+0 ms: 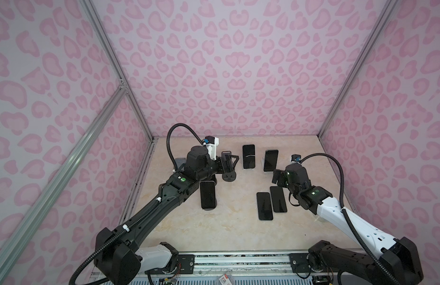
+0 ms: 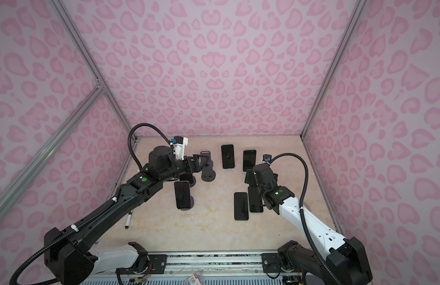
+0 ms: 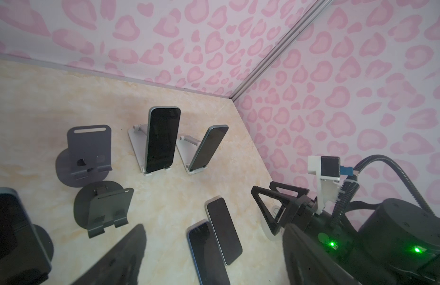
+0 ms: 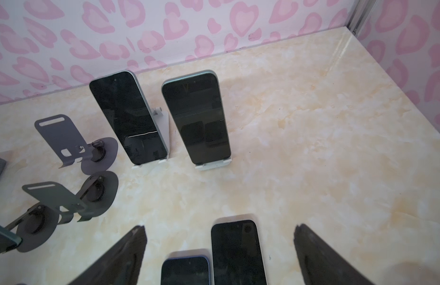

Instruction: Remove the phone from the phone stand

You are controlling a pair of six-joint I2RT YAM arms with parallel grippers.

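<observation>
Two phones, a left phone (image 4: pixel 129 118) and a right phone (image 4: pixel 196 118), lean upright on white stands at the back. At the front left, another phone (image 1: pixel 207 194) rests on a round-based stand. Two dark stands, a purple-grey one (image 3: pixel 89 147) and a blackish one (image 3: pixel 106 209), hold no phone. Two phones, one (image 1: pixel 264 206) and its neighbour (image 1: pixel 278 199), lie flat side by side. My left gripper (image 1: pixel 235 161) is open above the empty stands. Also open and empty, my right gripper (image 1: pixel 276 177) hovers over the far end of the flat phones.
Bare tabletop (image 4: pixel 334 142) stretches to the right of the white stands, up to the patterned wall. The front middle of the table is clear as well. A white pen-like item (image 2: pixel 128 219) lies at the left edge.
</observation>
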